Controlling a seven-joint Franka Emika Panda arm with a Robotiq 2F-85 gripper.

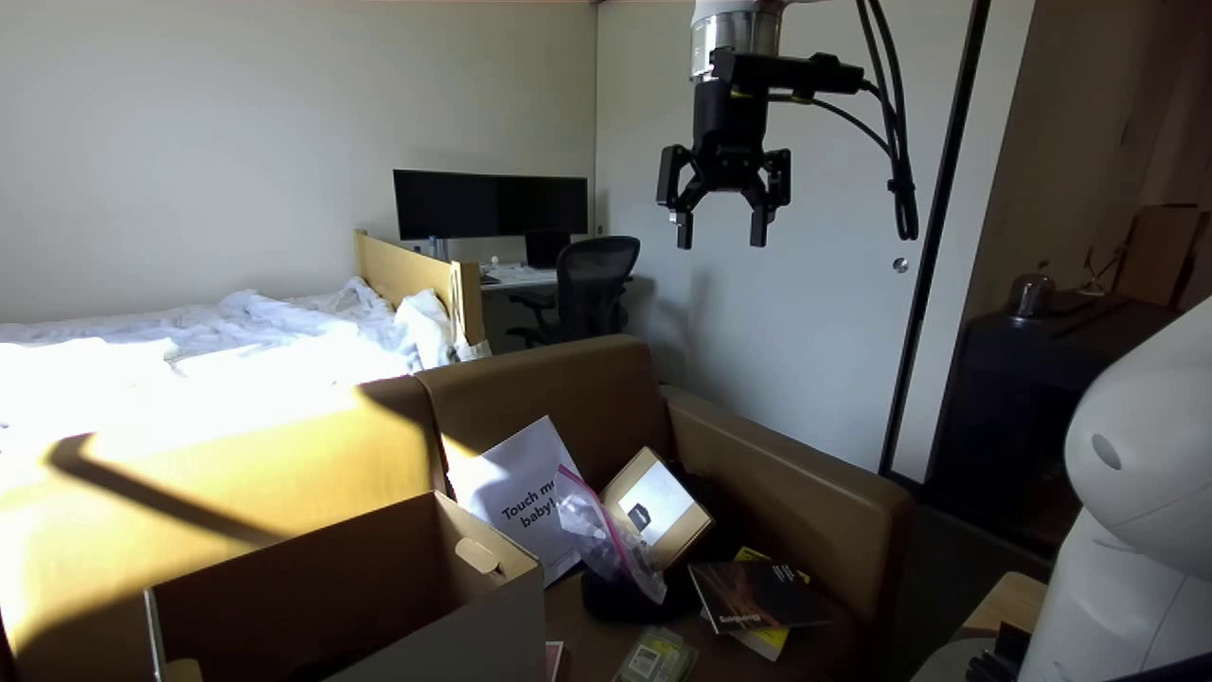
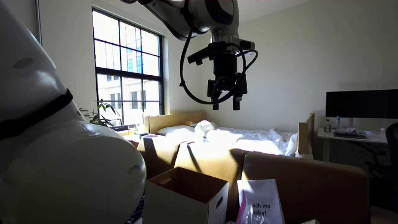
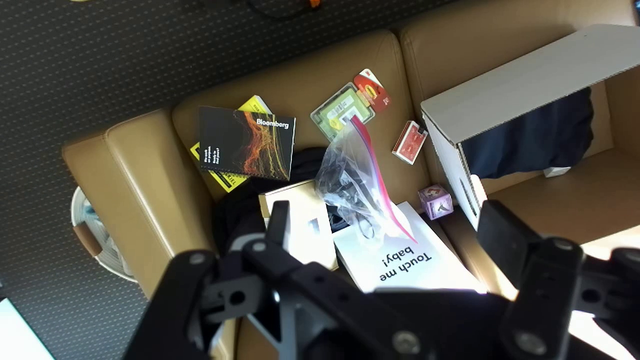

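My gripper (image 1: 721, 241) hangs high above the brown couch, fingers apart and pointing down, nothing between them. In the wrist view, a clear zip bag (image 3: 349, 174) with a pink seal lies on the couch, partly over a white "Touch me baby!" sheet (image 3: 414, 255). A small box (image 3: 303, 216) with a white face leans beside the bag. The dark Bloomberg book (image 3: 246, 141) rests on a yellow one. A green clear-cased package (image 3: 342, 111), a red card pack (image 3: 411, 142) and a purple cube (image 3: 436, 201) lie nearby.
An open cardboard box (image 2: 179, 201) stands on the couch, with dark cloth (image 3: 528, 135) inside. The couch armrest (image 1: 784, 466) rises beside the books. Behind the couch are a bed (image 1: 204, 341) and a desk chair (image 1: 597, 278). Around the raised gripper the air is clear.
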